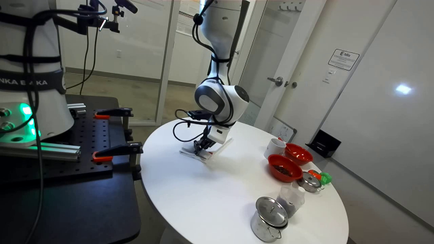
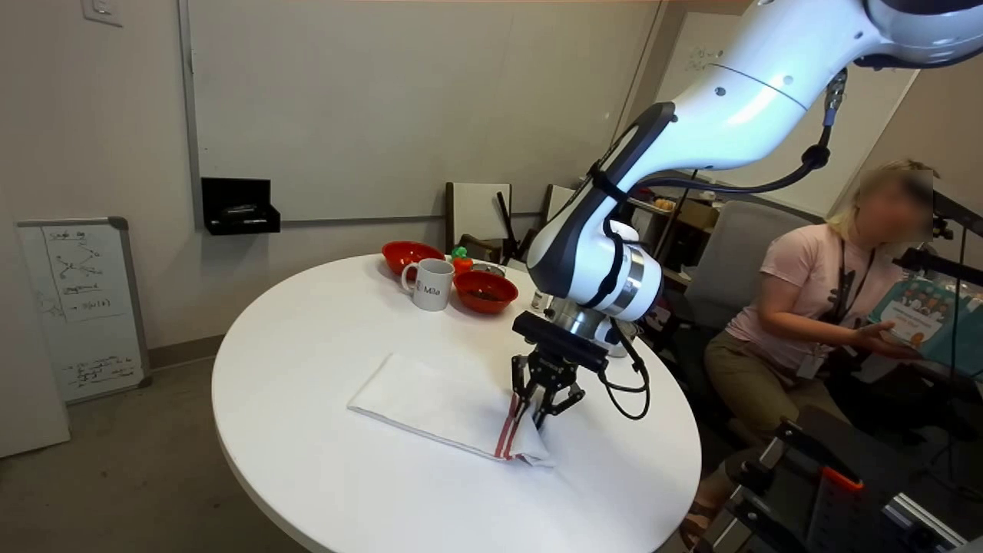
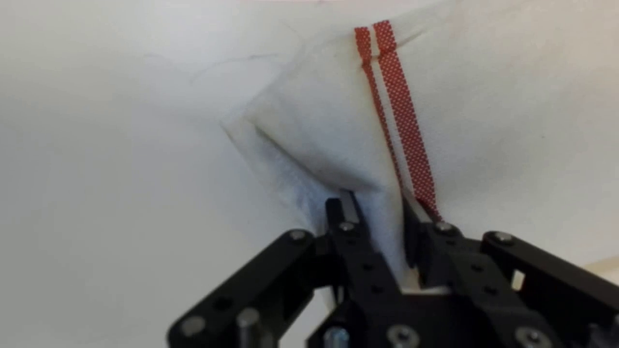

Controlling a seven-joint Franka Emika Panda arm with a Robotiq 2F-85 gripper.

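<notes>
A white towel with red stripes (image 2: pixel 433 405) lies folded on the round white table (image 2: pixel 304 470). My gripper (image 2: pixel 531 419) points down at its striped end. In the wrist view the gripper stands partly open, and a raised fold of the towel (image 3: pixel 374 214) rises between its fingers. The cloth's corner (image 3: pixel 246 124) is creased and turned up beside them. Whether both fingers press on the fold cannot be made out. From exterior view 1, the arm hides part of the towel (image 1: pixel 191 153).
Toward the far side of the table stand a white mug (image 2: pixel 431 284), two red bowls (image 2: pixel 485 291) and a small lidded pan (image 1: pixel 310 181). A lidded steel pot (image 1: pixel 268 219) and a translucent container (image 1: pixel 291 199) are grouped nearby. Bare tabletop surrounds the towel.
</notes>
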